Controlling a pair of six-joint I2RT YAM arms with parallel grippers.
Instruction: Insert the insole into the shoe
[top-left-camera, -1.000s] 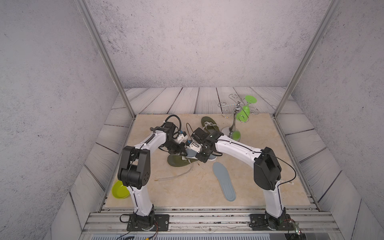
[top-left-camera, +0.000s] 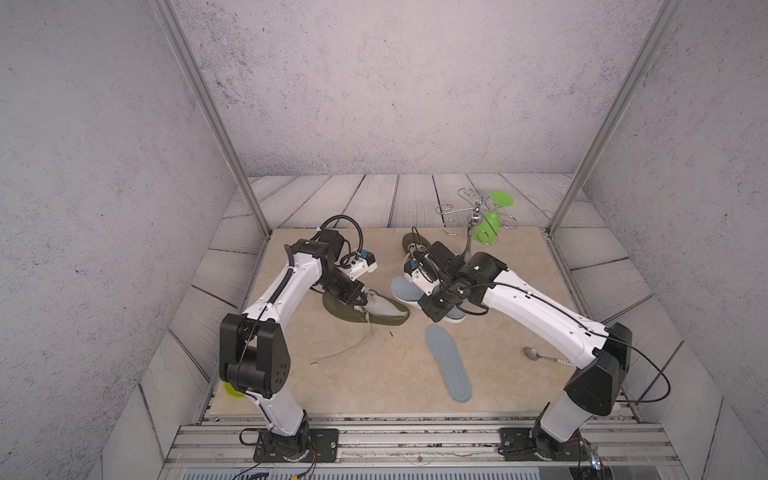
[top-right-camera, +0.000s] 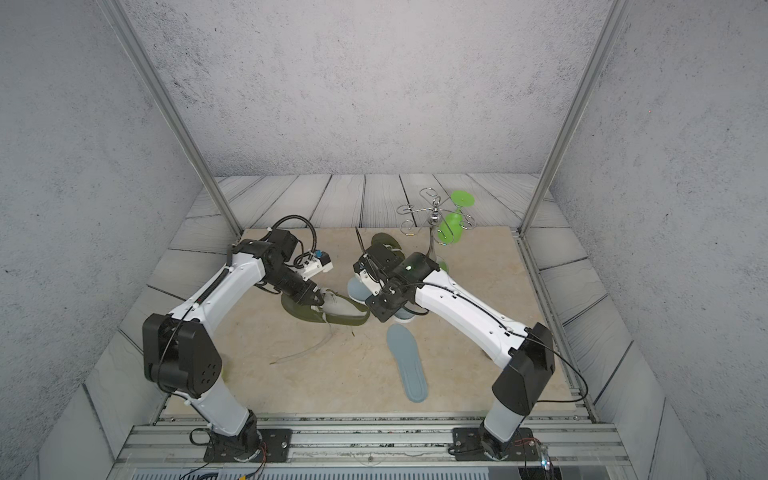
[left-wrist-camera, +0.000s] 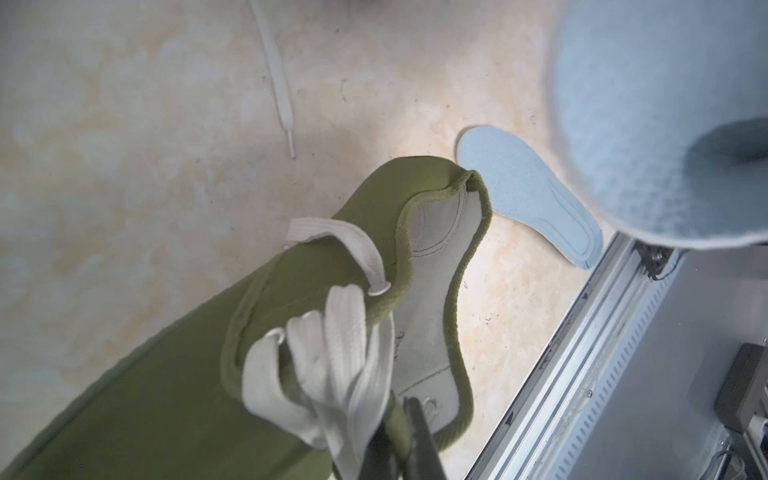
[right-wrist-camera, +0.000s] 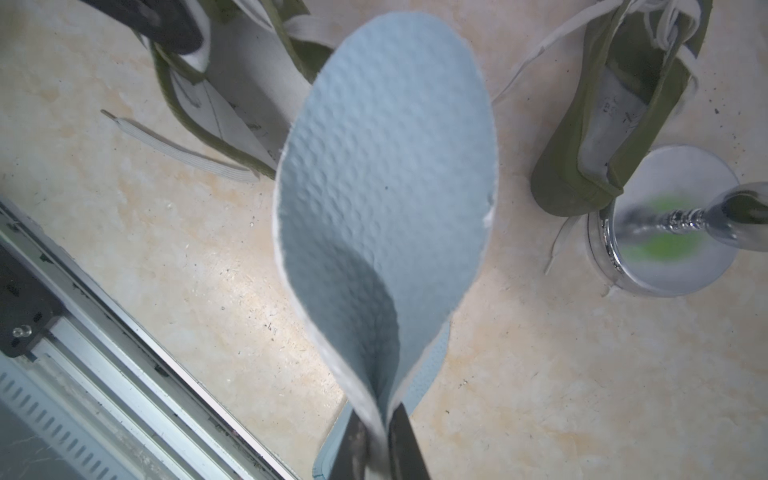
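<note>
An olive canvas shoe (top-left-camera: 392, 317) with white laces lies middle-left; its grey interior is open. My left gripper is shut at the lace edge of its opening; whether anything is pinched between the fingers is hard to tell. My right gripper is shut on a blue dimpled insole (right-wrist-camera: 388, 136), folded where gripped, its wide end held up to the right of the shoe, apart from it. A second blue insole (top-left-camera: 448, 360) lies flat on the table at the front centre.
The second olive shoe (right-wrist-camera: 560, 184) stands at the back beside a chrome stand (top-left-camera: 476, 216) with green parts. A spoon (top-left-camera: 533, 354) lies at the right. A yellow bowl (top-left-camera: 233, 389) is mostly hidden at the front left. The front table centre is clear around the loose insole.
My right gripper has lifted the insole away from the shoe, rightward and up. My left arm has shifted left, and the shoe lies slightly differently.
</note>
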